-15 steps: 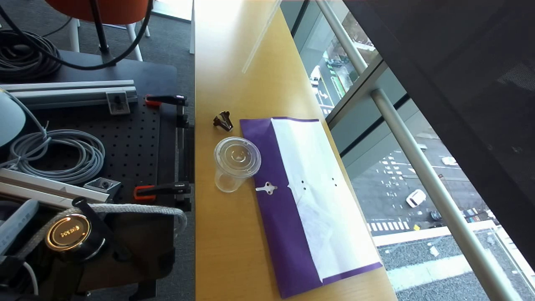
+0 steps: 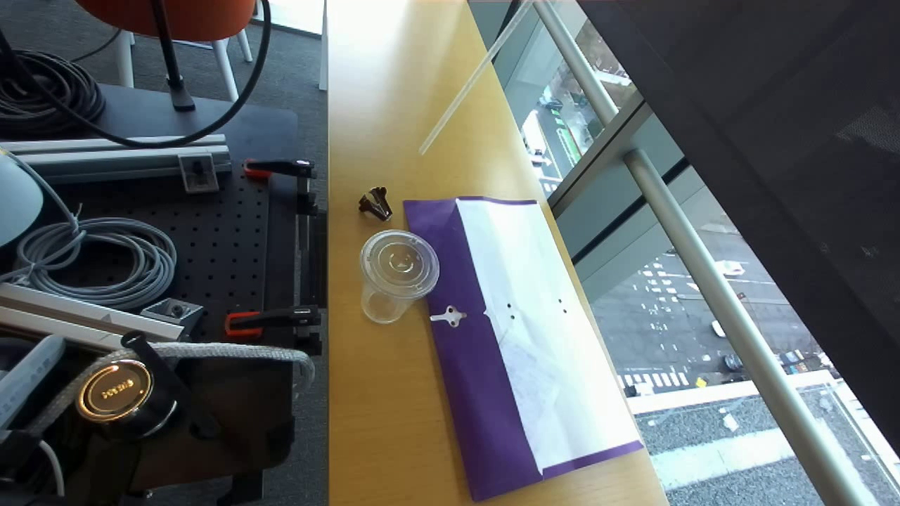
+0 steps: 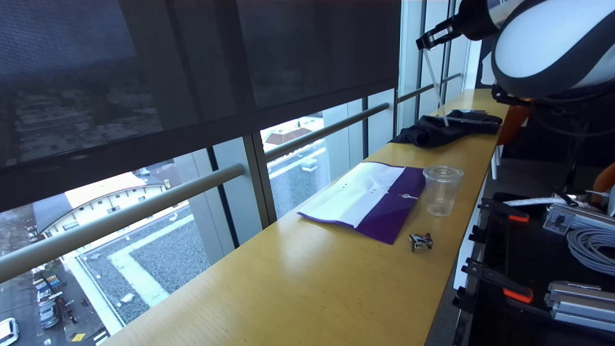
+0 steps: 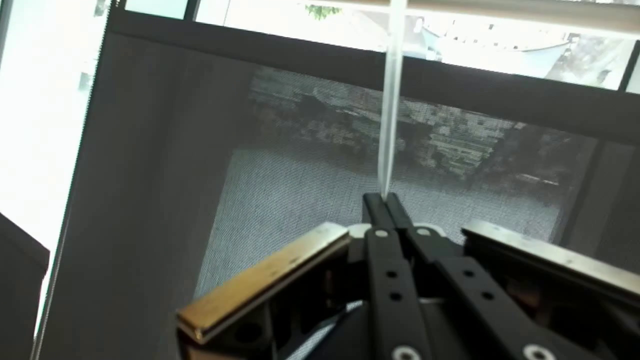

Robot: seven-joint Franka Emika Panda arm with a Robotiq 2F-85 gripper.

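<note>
My gripper is shut on one end of a clear straw [image 4: 390,108], which points away from the fingertips in the wrist view. In exterior view 2 the gripper [image 3: 425,43] is high at the upper right, and the straw [image 3: 435,83] slants down from it past a dark cloth. Only the straw [image 2: 472,80] shows in exterior view 1, above the wooden surface; the gripper is out of that frame. A clear plastic cup [image 2: 384,303] with a lid [image 2: 401,257] stands upright, well apart from the straw's free end.
A purple and white folder [image 2: 489,405] lies beside the cup. A small metal staple remover [image 2: 376,203] rests close by. Dark cloth [image 3: 449,128] lies farther along the ledge. Window rails [image 3: 340,132] border one side; a black cart [image 2: 211,253] with cables borders the other.
In exterior view 1 the straw has moved right and nearer to the cup and folder. Cup, folder and staple remover have stayed put. The black cable at upper left has shifted slightly.
</note>
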